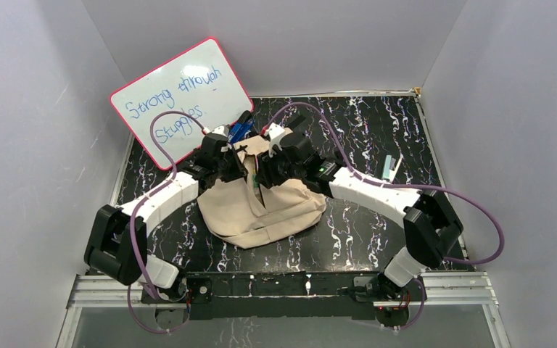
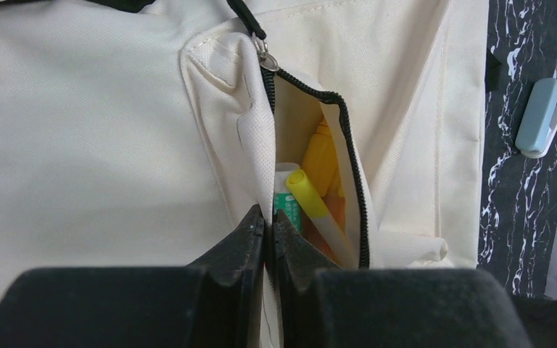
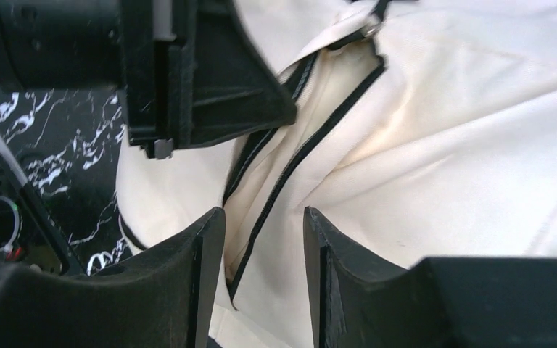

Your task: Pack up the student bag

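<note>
The cream fabric bag [image 1: 268, 225] lies in the middle of the table, its black-zippered mouth gaping. Through that mouth the left wrist view shows a yellow-capped stick [image 2: 309, 194], an orange-yellow item [image 2: 322, 161] and a green-and-white item [image 2: 286, 199] inside. My left gripper is shut on the left edge of the opening, with cream cloth between its fingertips. Over the opposite side, my right gripper stands open. Its fingers [image 3: 210, 232] are apart above the zippered edge, and no hold on the cloth shows.
A light-blue item with a white part [image 2: 540, 116] lies on the table to the right of the bag. Behind the bag at left leans a whiteboard [image 1: 188, 80], with blue-and-black items [image 1: 241, 129] beside it. The right side of the table is mostly clear.
</note>
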